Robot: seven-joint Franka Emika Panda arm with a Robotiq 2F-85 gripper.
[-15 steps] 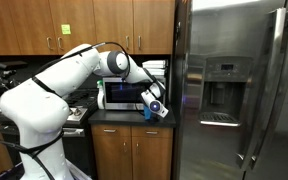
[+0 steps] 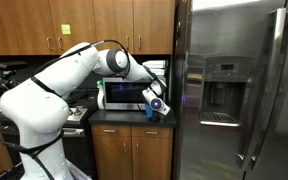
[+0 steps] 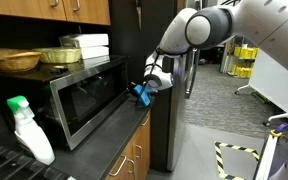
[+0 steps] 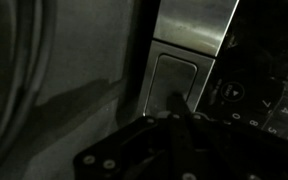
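My gripper is shut, with nothing visible between its dark fingers. In the wrist view its fingertips overlap the lower part of a rectangular push button (image 4: 171, 78) on the appliance's front; whether they touch it cannot be told. A dark keypad with pale digits (image 4: 269, 107) lies right of the button. The microwave (image 2: 122, 91) stands on the counter behind the arm. The exterior view from the side shows the blue part of the hand (image 3: 142, 96) near the microwave's far end (image 3: 120, 78). From both outside views the fingertips are too small to make out.
The steel fridge (image 2: 229, 40) rises to the right of the counter. Baskets (image 3: 66, 54) sit on top of the microwave. A white bottle with a green cap (image 3: 31, 132) stands at the near end. Wooden cabinets (image 2: 99, 25) hang above.
The hand by the microwave has shifted very slightly at most. Nothing else has visibly moved.
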